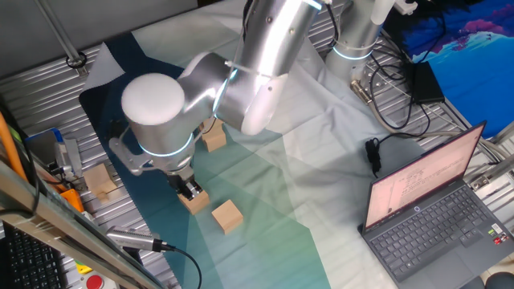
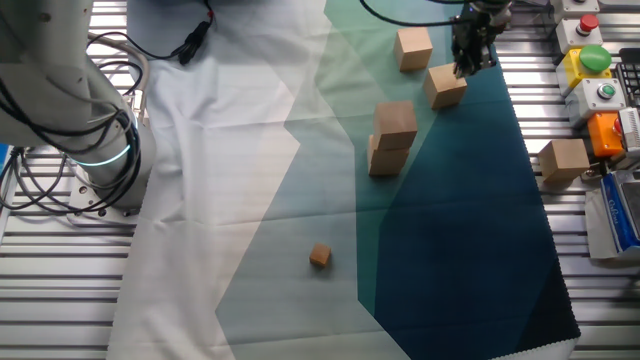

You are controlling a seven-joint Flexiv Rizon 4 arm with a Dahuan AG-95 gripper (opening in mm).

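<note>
Near the cloth's edge in exterior view 1, my gripper (image 1: 190,190) reaches down over the back corner of a wooden cube (image 1: 196,203). In exterior view 2 the dark gripper (image 2: 466,62) overlaps the upper right side of that cube (image 2: 444,90). Whether its fingers are apart or closed, or touch the wood, is too small to tell. A second cube (image 1: 228,217) rests close by on the cloth. Two more form a stack: an upper cube (image 2: 395,124) sits slightly offset on a lower cube (image 2: 385,160). My arm partly hides this stack in exterior view 1.
A small cube (image 2: 320,255) lies alone on the cloth. Off the cloth, another wooden block (image 2: 563,160) stands beside the button boxes (image 2: 590,95). An open laptop (image 1: 438,209) and a cable (image 1: 373,154) occupy the other side. Mid-cloth is mostly clear.
</note>
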